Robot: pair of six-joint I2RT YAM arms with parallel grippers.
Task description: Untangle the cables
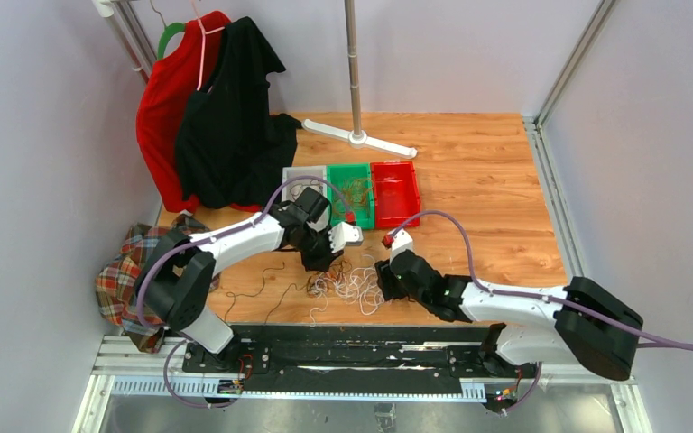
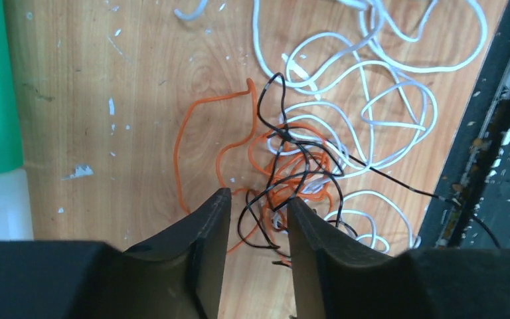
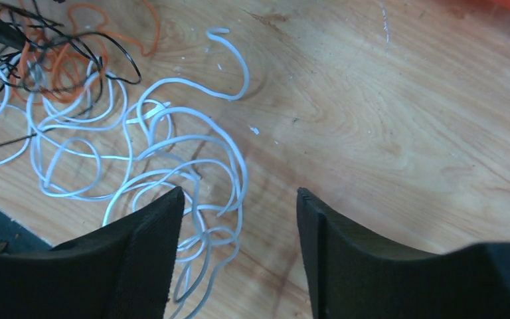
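Black cable (image 2: 284,137), orange cable (image 2: 180,136) and white cable (image 2: 429,70) lie tangled together on the wooden table. The black and orange strands knot at the left of the pile, while white loops (image 3: 229,136) spread to the right. Just over the black and orange knot, my left gripper is part open, strands visible below and between its fingers; whether it touches them is unclear. My right gripper is open beside the white loops, some of which pass by its left finger (image 3: 163,222). One white end (image 3: 229,40) curls free on the bare wood.
Behind the cables stand a grey bin (image 1: 291,207), a green bin (image 1: 350,171) holding some cable, and an empty-looking red bin (image 1: 397,194). Hanging shirts (image 1: 235,108) and a plaid cloth (image 1: 113,280) occupy the left. The table's right side is clear.
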